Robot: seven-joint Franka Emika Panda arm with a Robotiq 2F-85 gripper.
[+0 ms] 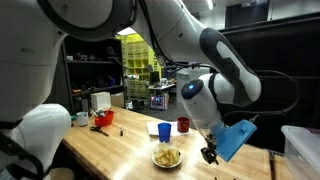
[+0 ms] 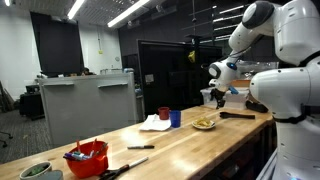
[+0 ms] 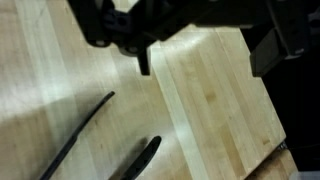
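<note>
My gripper (image 1: 209, 155) hangs low over the right part of the wooden table, tilted, with a blue part (image 1: 236, 138) on the wrist beside it. Exterior view 2 shows the gripper (image 2: 217, 98) small and far off, above the table's far end. Close by lies a long black item (image 2: 237, 116). Below my dark gripper parts, the wrist view has a thin black handle (image 3: 76, 138) and a broader black one (image 3: 141, 160) on the wood. Nothing is seen held, but the fingers are too dark and cropped to judge whether the gripper is open or shut.
A bowl of yellowish pieces (image 1: 167, 157) stands left of the gripper. Behind it are a blue cup (image 1: 165, 132), a red cup (image 1: 183, 125) and a white cloth (image 2: 155, 124). A red basket (image 2: 88, 160) sits at the other end. A translucent bin (image 1: 303, 150) borders the right.
</note>
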